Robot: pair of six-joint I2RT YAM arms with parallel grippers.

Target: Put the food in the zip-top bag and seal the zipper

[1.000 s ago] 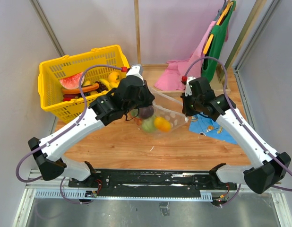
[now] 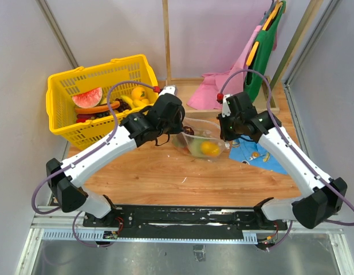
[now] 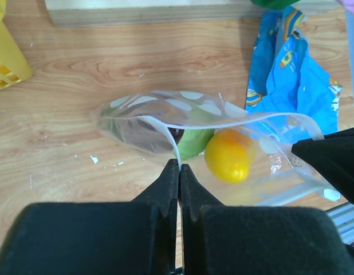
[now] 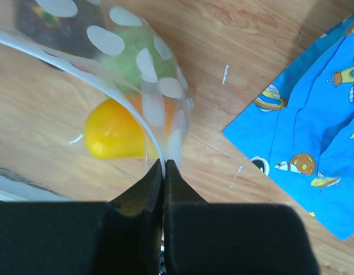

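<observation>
A clear zip bag with white dots (image 2: pixel 197 129) holds a yellow food (image 3: pixel 228 157), a green food (image 3: pixel 194 143) and a dark item. My left gripper is shut on the bag's top edge at the near side in the left wrist view. My right gripper is shut on the bag's rim at its right end, above the table. The bag's opening hangs between the two grippers.
A yellow basket of toy food (image 2: pixel 68 103) stands at the back left. A blue printed cloth (image 2: pixel 257 160) lies right of the bag. A wooden tray with pink and green items (image 2: pixel 197 100) is behind. The front table is clear.
Since a second ago my left gripper has shifted slightly and the bag's shape and contents have settled a little rightward. The right arm has moved slightly.
</observation>
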